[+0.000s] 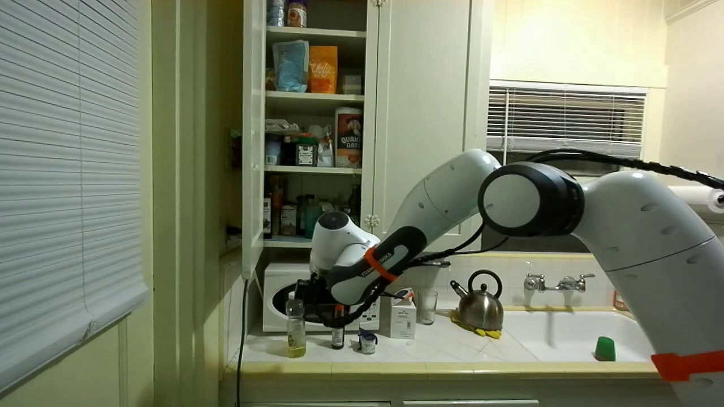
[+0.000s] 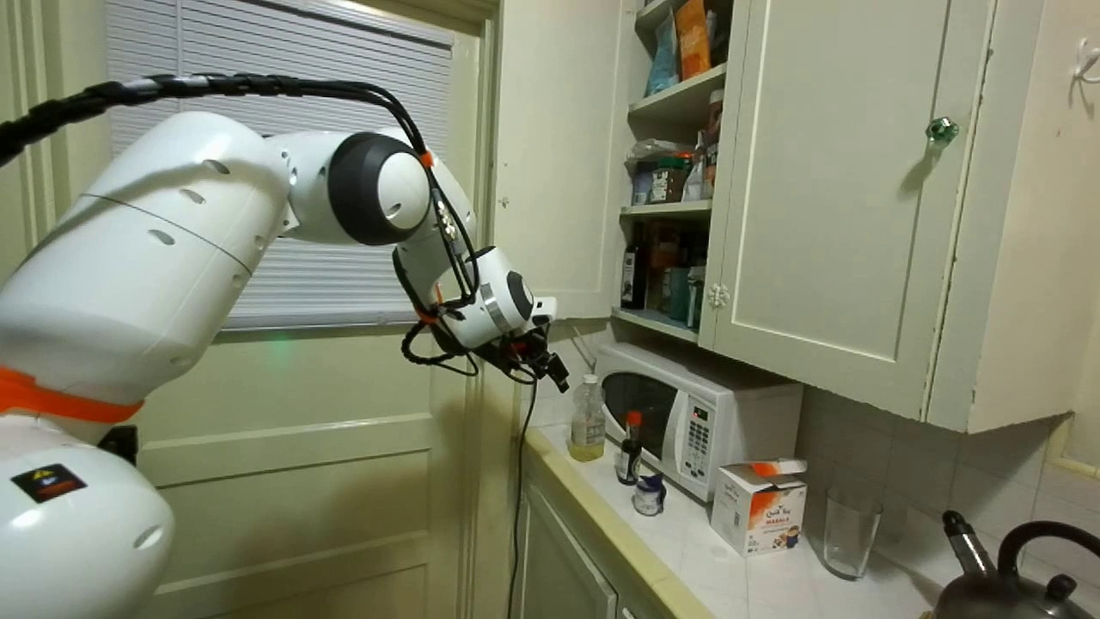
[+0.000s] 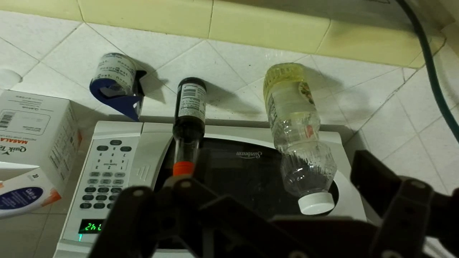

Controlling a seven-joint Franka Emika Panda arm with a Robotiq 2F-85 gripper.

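Observation:
Over the counter, my gripper is open, its dark fingers spread wide with nothing held between them. In the wrist view a clear bottle (image 3: 297, 129) of yellow liquid with a white cap appears between the fingers; the second exterior view shows this bottle (image 2: 588, 423) upright on the counter, below and apart from the gripper (image 2: 553, 370). A dark bottle (image 3: 190, 107) with an orange-red cap stands beside it, its cap lining up with the left finger in the wrist view. Farther along is a tape roll in a blue dispenser (image 3: 114, 79).
Behind the bottles sits a white microwave (image 2: 711, 382). A tea box (image 2: 760, 507), an empty glass (image 2: 852, 531) and a kettle (image 1: 480, 308) stand toward the sink (image 1: 570, 322). Above, the open cupboard (image 1: 315, 98) holds groceries; its door (image 1: 253, 135) sticks out at left.

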